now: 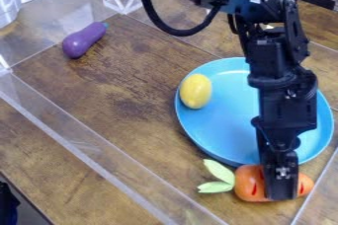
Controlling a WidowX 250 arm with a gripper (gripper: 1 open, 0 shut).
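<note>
An orange toy carrot with pale green leaves lies at the lower right, just below the rim of a blue plate. My black gripper comes down over the plate, its fingers open around the carrot's body. Whether they touch it is hard to tell. A yellow oval object sits on the plate's left side, partly clear of my arm.
A purple eggplant-like toy lies at the upper left. The wooden surface in the middle left is clear. Clear plastic edges run along the lower left and upper left.
</note>
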